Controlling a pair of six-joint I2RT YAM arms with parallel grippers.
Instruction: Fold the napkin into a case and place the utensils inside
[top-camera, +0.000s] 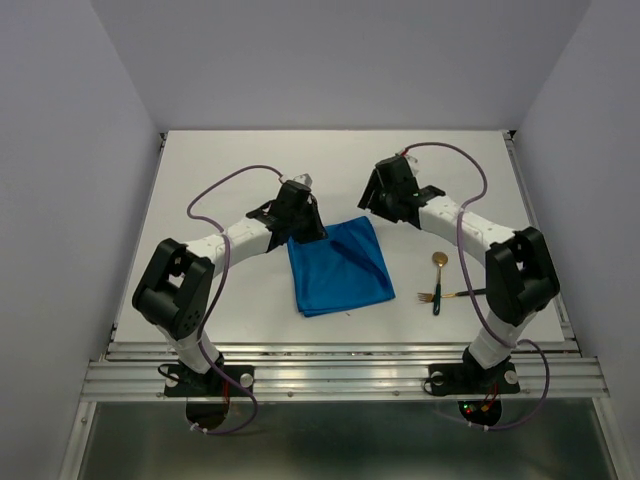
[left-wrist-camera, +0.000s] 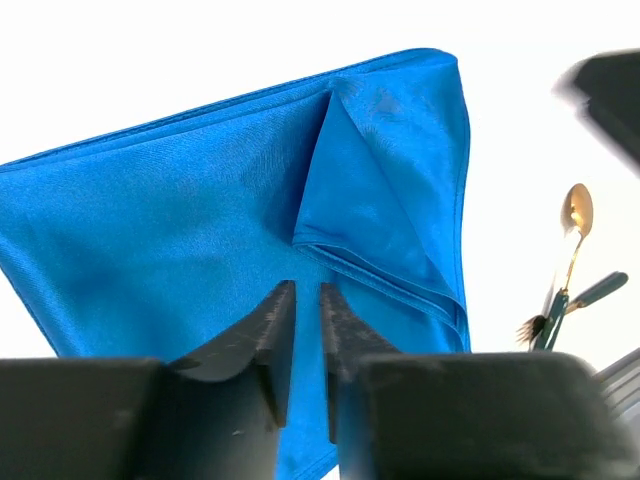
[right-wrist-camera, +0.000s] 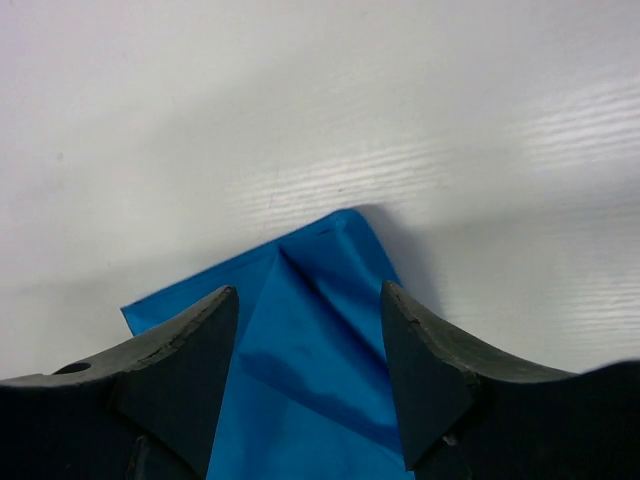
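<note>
A blue napkin (top-camera: 335, 280) lies on the white table, its back right corner showing a folded flap (left-wrist-camera: 370, 210) in the left wrist view. My left gripper (top-camera: 315, 227) is over the napkin's back edge, its fingers part open with blue cloth visible between them from above. My right gripper (top-camera: 370, 200) is open above and behind the napkin's back right corner, holding nothing. A gold spoon (top-camera: 439, 260) with a dark green handle lies crossed with a fork (top-camera: 428, 297) to the right of the napkin.
The white table (top-camera: 220, 160) is clear behind and left of the napkin. Grey walls bound the table at the back and sides.
</note>
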